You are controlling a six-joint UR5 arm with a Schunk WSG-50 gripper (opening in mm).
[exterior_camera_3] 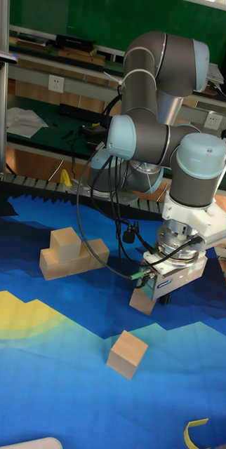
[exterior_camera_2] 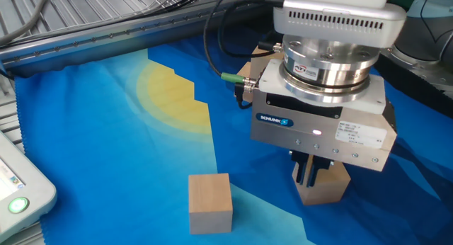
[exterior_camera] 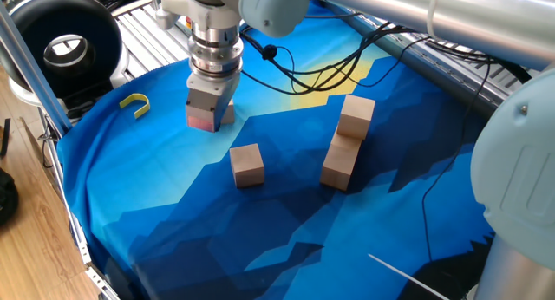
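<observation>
Two wooden cubes stand apart on the blue cloth: one cube [exterior_camera_2: 210,204] on its light part, the other cube [exterior_camera_2: 327,191] on the dark part. My gripper [exterior_camera_2: 308,184] hangs from the arm, its dark fingers [exterior_camera_2: 323,168] covering part of the dark-side cube in exterior view 2. Those fingers are close together, and no object shows between them; the gripper looks shut. In exterior view 1 the gripper body partly hides the light-side cube [exterior_camera: 228,114], while the dark-side cube [exterior_camera: 247,166] is clear of it. Fingertip height above the cloth is hard to judge.
A wooden group, with one cube [exterior_camera_3: 65,243] resting on top of other blocks [exterior_camera_3: 62,264], stands farther back on the dark cloth. Cables [exterior_camera: 303,75] loop from the arm. A yellow curved piece [exterior_camera: 135,103] lies near the cloth's edge. Open cloth surrounds the separate cubes.
</observation>
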